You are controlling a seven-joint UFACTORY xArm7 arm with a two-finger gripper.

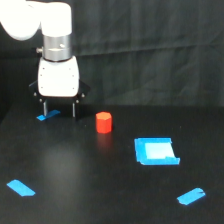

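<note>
My gripper (60, 107) hangs low at the back left, pointing down, its two fingers wide apart with nothing visible between them. A small flat blue piece (47, 115) lies on the dark table by the left finger; part of it may be hidden. To the right of the gripper, a red block (104, 122) stands upright, clear of the fingers. Farther right and nearer the camera is a shallow blue-edged tray (155, 140) with a white inside. Two more flat blue pieces lie in front, one at the left (21, 188), another at the right (191, 197).
The dark table (95, 185) is otherwise bare across its middle and front. Behind it hangs a dark curtain (150, 55). Open room lies between the red block and the tray.
</note>
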